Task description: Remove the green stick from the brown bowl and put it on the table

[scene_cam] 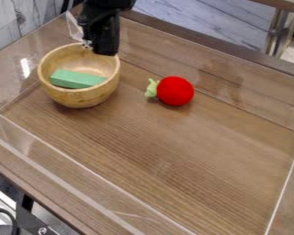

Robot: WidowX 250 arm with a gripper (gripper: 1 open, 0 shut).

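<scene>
The green stick [73, 79] lies inside the brown bowl [84, 97], which stands on the left part of the wooden table. My black gripper [93, 46] hangs over the bowl's far rim, up and behind the stick and apart from it. A pale, clear piece shows by the fingers at the left. The dark shapes overlap, so whether the fingers are parted cannot be made out. Nothing is seen held there.
A red, round vegetable-like object with a green stem [175, 91] sits right of the bowl. Bare table spreads across the front and right. A dark cable [5, 220] shows at the lower left corner.
</scene>
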